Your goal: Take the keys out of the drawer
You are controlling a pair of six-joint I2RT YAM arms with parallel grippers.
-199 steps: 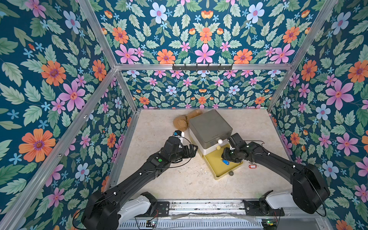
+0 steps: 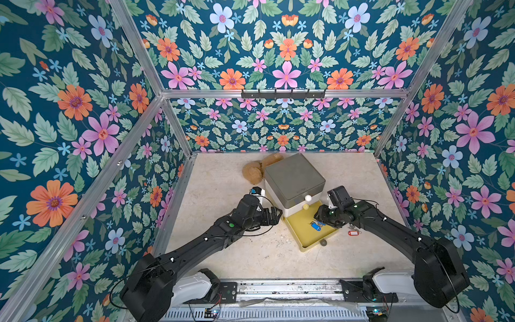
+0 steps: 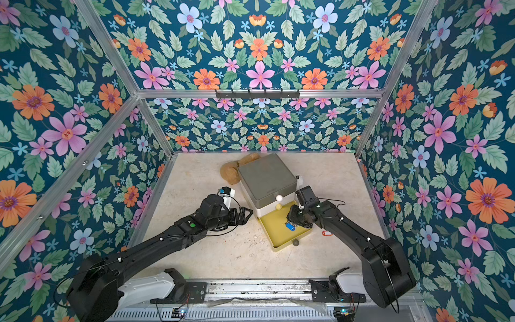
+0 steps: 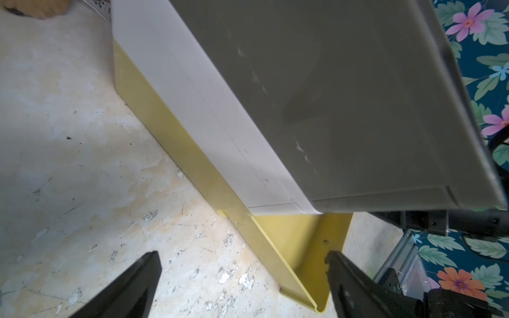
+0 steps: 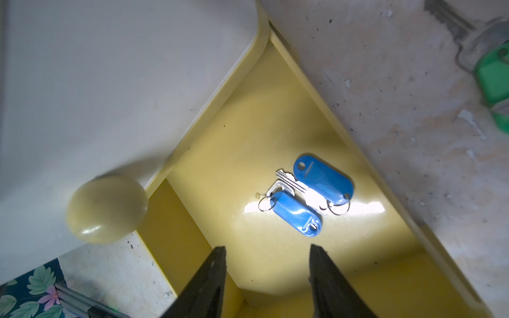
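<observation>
Two keys with blue tags (image 5: 297,213) lie close together on the floor of the pulled-out yellow drawer (image 5: 233,143). Over the drawer hangs my right gripper, open and empty, its fingers spread in the right wrist view with the keys in front of them. From the top left view, the right arm partly covers the drawer and the tags. Left of the box, by the drawer's left side, is my left gripper; its blurred fingers stand wide apart with only table and drawer seen between them.
The grey-lidded box (image 2: 295,177) stands behind the drawer, its round knob (image 5: 107,209) jutting over it. A green-tagged key (image 5: 493,74) and a red tag (image 2: 353,233) lie on the table to the right. A brown plush (image 2: 253,171) sits back left.
My right gripper has shifted a little to the right over the drawer, uncovering more of the keys. The left arm has moved slightly to the right and towards the front.
</observation>
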